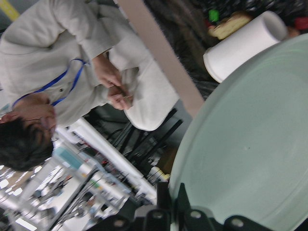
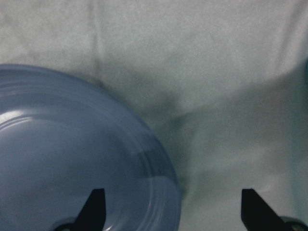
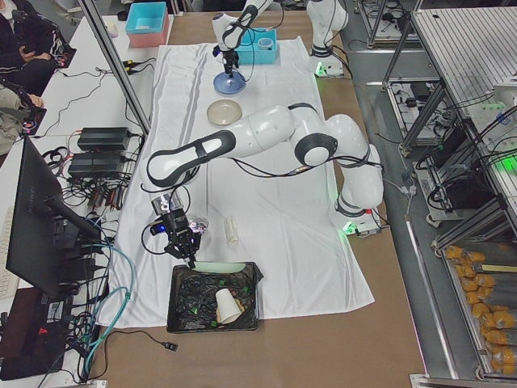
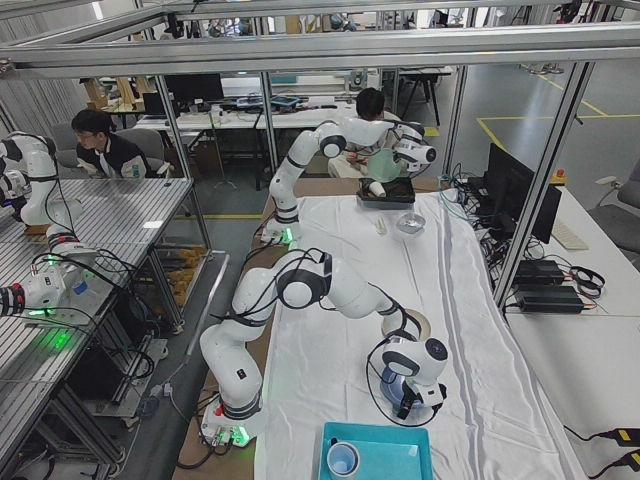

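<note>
My left gripper (image 3: pixel 191 260) is shut on the rim of a pale green plate (image 1: pixel 245 139), held tilted over the back edge of a black-lined bin (image 3: pixel 194 315). A white cup (image 1: pixel 240 45) lies on its side in that bin. My right gripper is open above the right rim of a blue plate (image 2: pixel 72 149), which lies on the white cloth.
A beige plate (image 3: pixel 224 112), a clear bowl (image 4: pixel 410 226) and a small pale object (image 3: pixel 232 230) lie on the cloth. A blue tray (image 4: pixel 390 450) holding a cup stands near my right arm. A person sits beyond the bin.
</note>
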